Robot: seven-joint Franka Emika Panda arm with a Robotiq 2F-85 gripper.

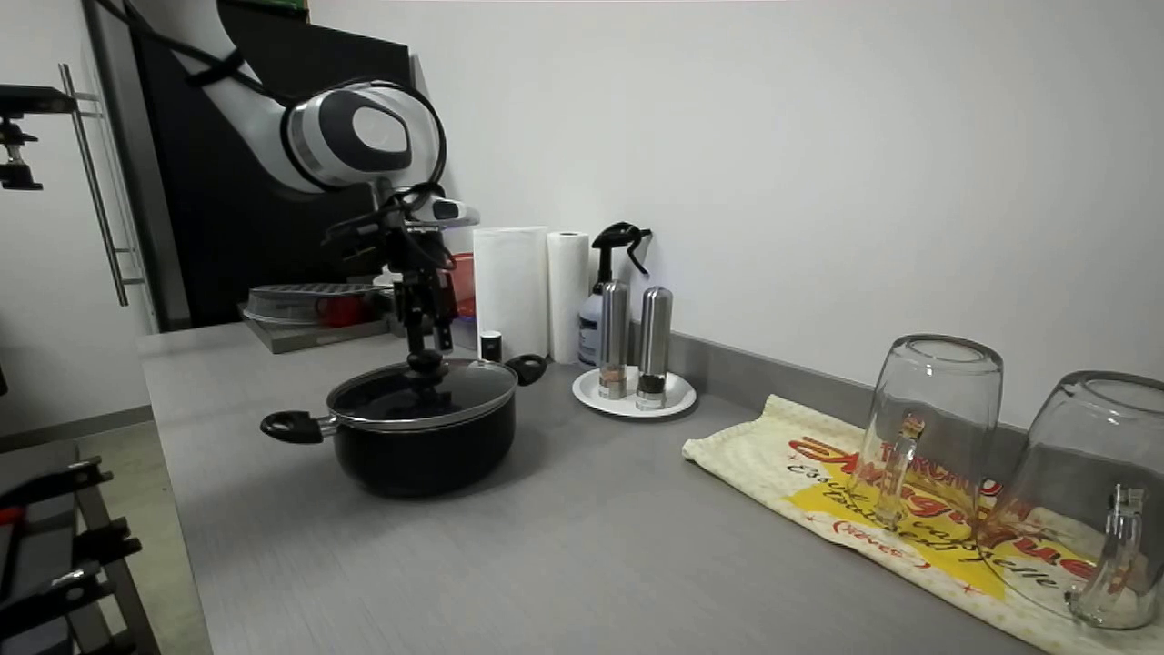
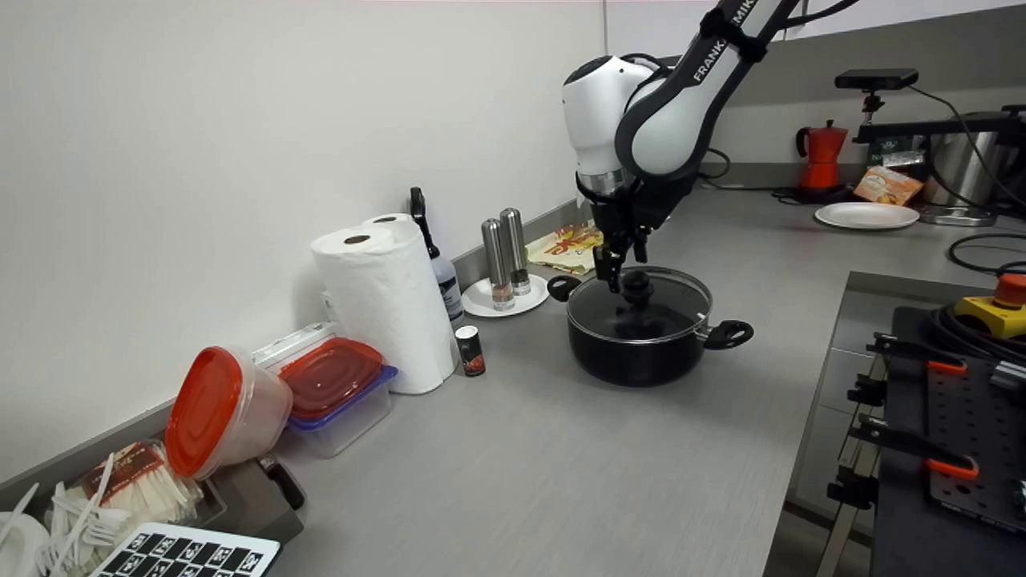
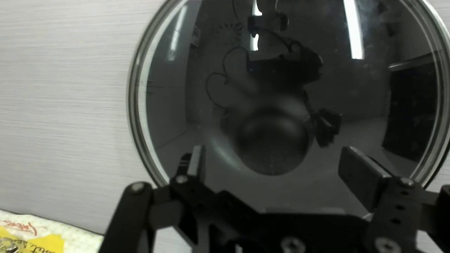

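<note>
A black two-handled pot stands on the grey counter, covered by a glass lid with a metal rim and a round black knob. My gripper is open above the lid, its fingers pointing down and spread apart. Seen from the wrist, the knob appears blurred between the two fingers and a little beyond their tips. In exterior view 1 the fingers hang just over the knob; whether they touch it I cannot tell.
Near the wall are a white plate with two metal grinders, a spray bottle, paper rolls and a small black jar. Two upturned glass mugs rest on a printed cloth. The counter in front of the pot is clear.
</note>
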